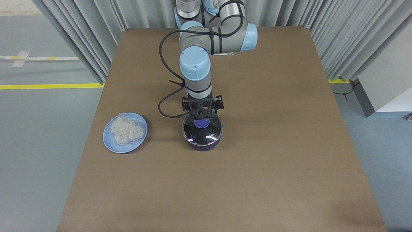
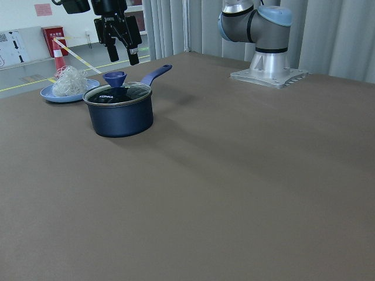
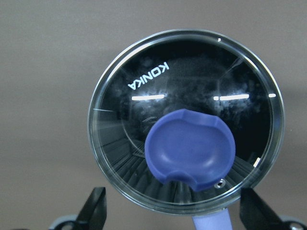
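Note:
A dark blue saucepan (image 2: 121,123) with a glass lid (image 1: 202,135) stands on the brown table (image 1: 278,162). The lid carries a blue knob (image 3: 189,146); the pan's handle (image 2: 159,73) points toward the robot base. My gripper (image 2: 122,54) hangs open above the pan with nothing between its fingers. In the wrist view its fingers appear at the bottom left and right, either side of the lid's lower part, with the knob centred above them.
A light blue plate (image 1: 112,143) holding white stringy noodles (image 1: 127,130) sits left of the pan. The table is otherwise clear in front and to the right.

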